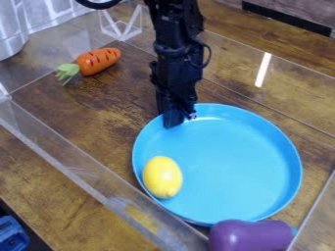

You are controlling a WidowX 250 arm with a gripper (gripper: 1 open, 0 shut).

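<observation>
My black gripper [171,106] reaches down from the top centre to the upper left rim of a blue plate [229,162]. Its fingertips are small and dark against the plate, and it looks shut, with nothing visible between them. A yellow oval object [163,177] lies on the left part of the plate.
A toy carrot [94,62] lies on the wooden table [66,127] at the upper left. A purple eggplant [250,235] is at the bottom right, below the plate. A clear wall runs along the lower left. The table right of my arm is clear.
</observation>
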